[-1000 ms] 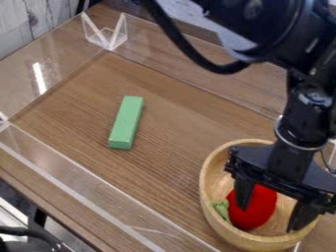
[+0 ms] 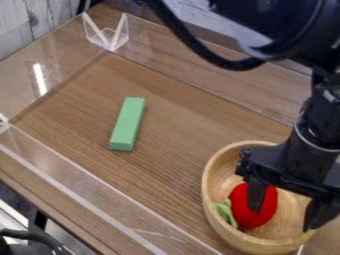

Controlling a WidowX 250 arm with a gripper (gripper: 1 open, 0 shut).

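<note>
A black gripper (image 2: 284,174) is low over a light wooden bowl (image 2: 221,171) at the lower right, its fingers apart. Inside the bowl lies a red round object (image 2: 257,206) with a green stem or leaf at its left side, at the left finger; whether the finger touches it is unclear. The arm hides the bowl's back right part.
A green rectangular block (image 2: 127,124) lies on the wooden table (image 2: 173,90) at the left. A clear plastic holder (image 2: 106,25) stands at the top left. The table's middle is free.
Since a second ago the arm and gripper have shifted slightly, with the upper arm rising a little and the fingers changing position over the red object. The block is unmoved.
</note>
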